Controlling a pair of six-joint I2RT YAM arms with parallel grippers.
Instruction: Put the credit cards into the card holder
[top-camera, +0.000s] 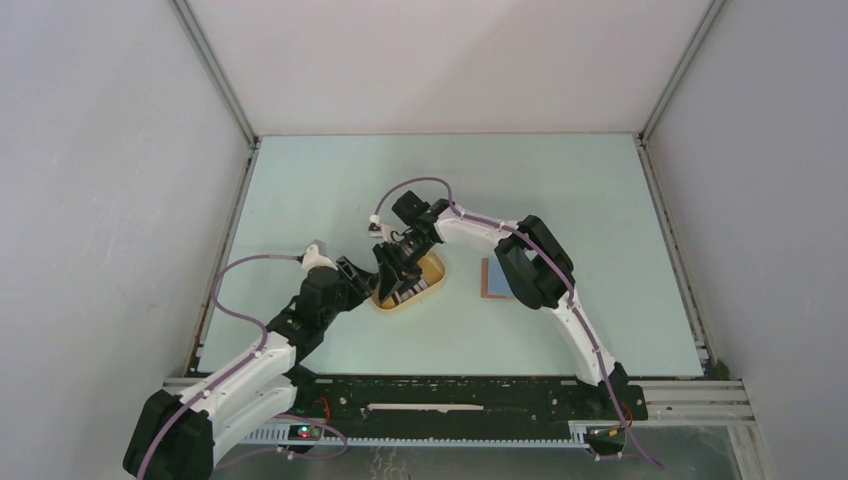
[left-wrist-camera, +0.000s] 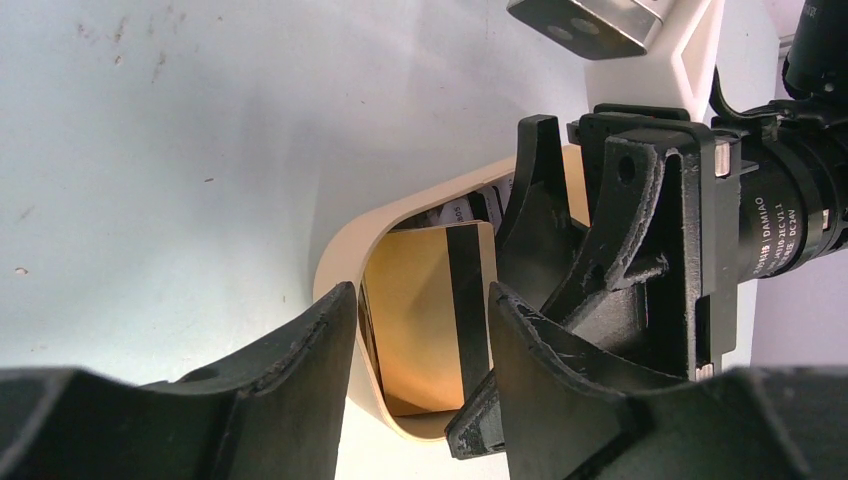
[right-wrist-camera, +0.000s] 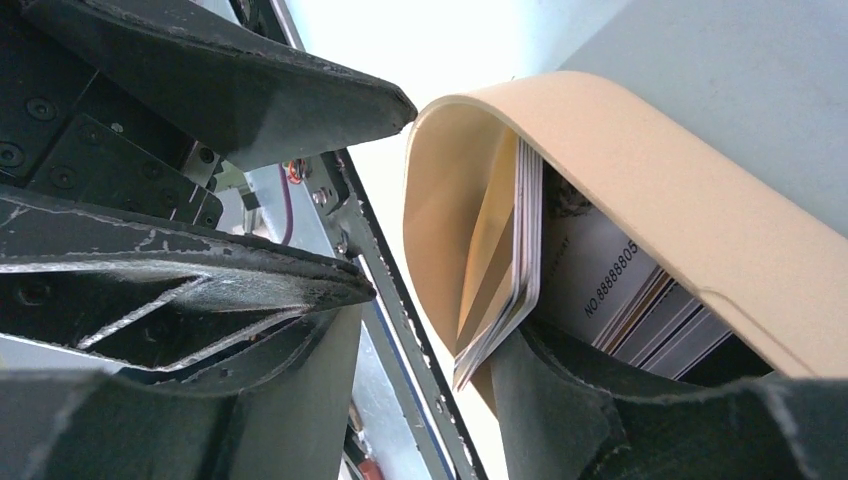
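Observation:
The card holder, a peach oval container (left-wrist-camera: 340, 265), lies below both grippers and holds several cards. Thin card edges (right-wrist-camera: 523, 225) show near its rounded end, leaning against a tan card with a black stripe (left-wrist-camera: 415, 310). More printed cards (right-wrist-camera: 605, 280) sit deeper inside. My right gripper is part open, its fingers on either side of that leaning stack's lower end, without visible grip. At the rounded end is my left gripper, its fingertips apart and close against the holder's outside; whether they press on the wall cannot be made out.
A flat blue and brown rectangle (top-camera: 500, 278) lies right of the holder, partly beneath the right arm. Both arms crowd the holder. The table (top-camera: 330, 180) is clear behind and in front of it.

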